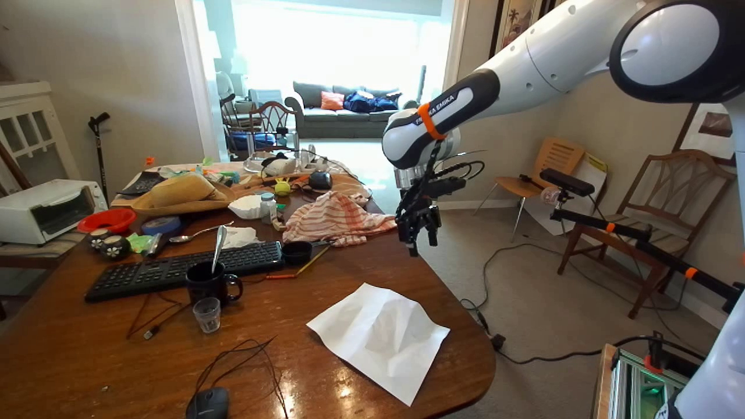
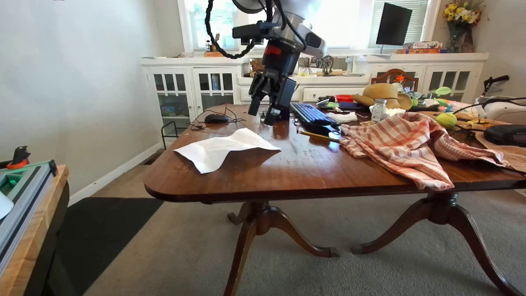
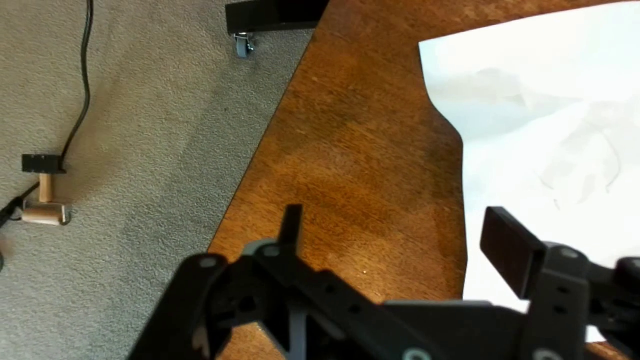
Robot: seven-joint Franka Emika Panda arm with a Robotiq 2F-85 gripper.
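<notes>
My gripper (image 1: 423, 247) hangs in the air by the table's right edge, its black fingers apart. In the wrist view a wide empty gap shows between the fingers, with the table below. A creased white sheet of paper (image 1: 380, 338) lies on the table near the rounded corner, partly raised along its folds. The gripper (image 2: 262, 115) is above the tabletop's height and clear of the paper (image 2: 217, 149). In the wrist view, the right finger overlaps the paper's edge (image 3: 540, 150) in the picture, and the left one is over bare wood.
A striped cloth (image 1: 335, 217) is beyond the paper. A black mug (image 1: 206, 284) with a spoon, a small clear glass (image 1: 207, 315), a keyboard (image 1: 164, 274) and a mouse (image 1: 208, 404) stand to the left. Around the paper the wooden tabletop (image 1: 279, 349) is mostly bare.
</notes>
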